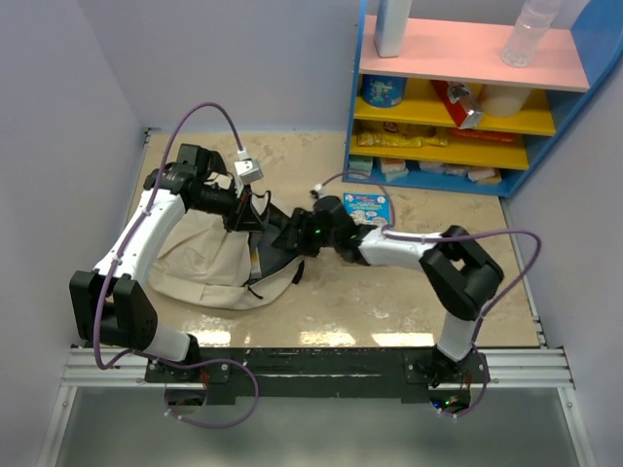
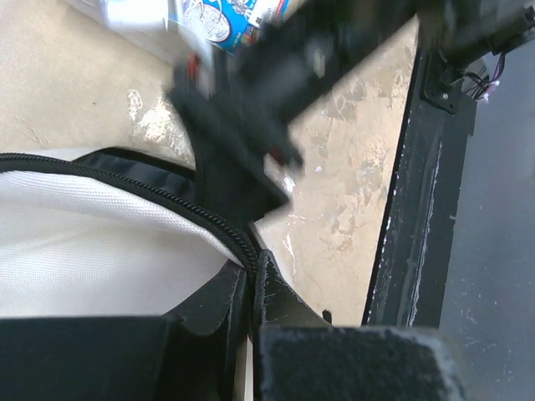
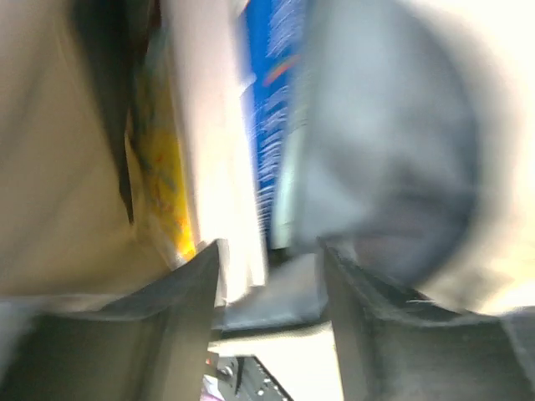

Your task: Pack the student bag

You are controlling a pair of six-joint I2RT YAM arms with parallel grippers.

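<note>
The beige and black bag [image 1: 204, 268] lies on the table's left half. My left gripper [image 1: 248, 222] is shut on its zipper edge [image 2: 125, 184]. My right gripper [image 1: 292, 238] is at the bag's opening, blurred in motion. In the right wrist view its fingertips [image 3: 272, 255] stand apart over the opening, where a yellow item [image 3: 163, 192] and a blue item [image 3: 267, 125] show inside, both blurred. A blue booklet [image 1: 366, 207] lies on the table right of the bag, partly behind the right arm.
A blue shelf unit [image 1: 353, 97] with pink and yellow shelves holds bottles, boxes and packets at the back right. The right front of the table [image 1: 506, 302] is bare. Grey walls border both sides.
</note>
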